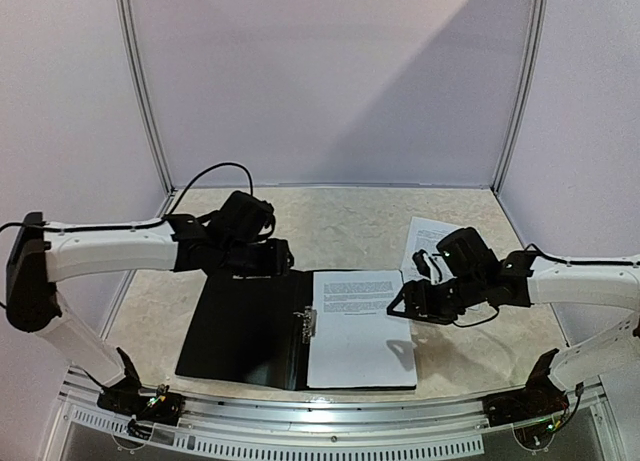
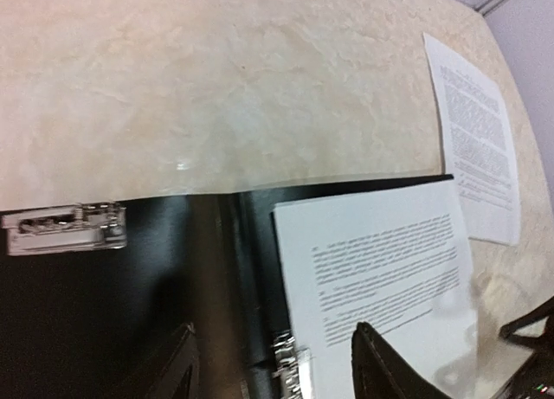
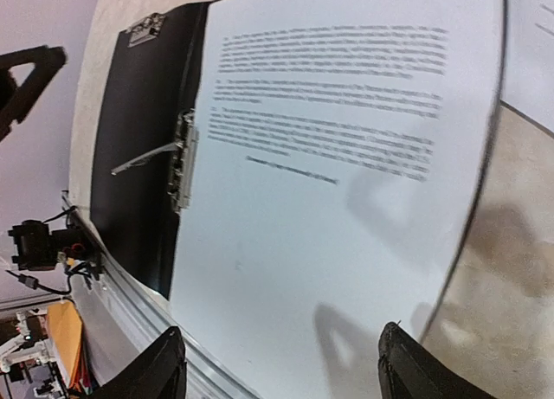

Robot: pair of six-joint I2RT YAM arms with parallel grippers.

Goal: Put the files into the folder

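Note:
The black folder (image 1: 235, 331) lies opened flat on the table. White printed sheets (image 1: 360, 351) rest on its right half, their left edge at the metal clip (image 3: 183, 161) by the spine. In the right wrist view the clip's lever (image 3: 143, 159) sticks out leftward. Another printed sheet (image 2: 474, 135) lies behind and right of the folder, partly covered by the right arm from above. My left gripper (image 1: 284, 259) is open and empty over the folder's back edge. Over the sheets' right side, my right gripper stands open, nothing between its fingers.
A second metal clip (image 2: 65, 228) sits at the folder's left cover edge, toward the back. Bare table (image 1: 300, 221) stretches behind the folder. Pale walls (image 1: 330, 91) enclose the back and sides, and a metal rail (image 1: 330, 441) runs along the front.

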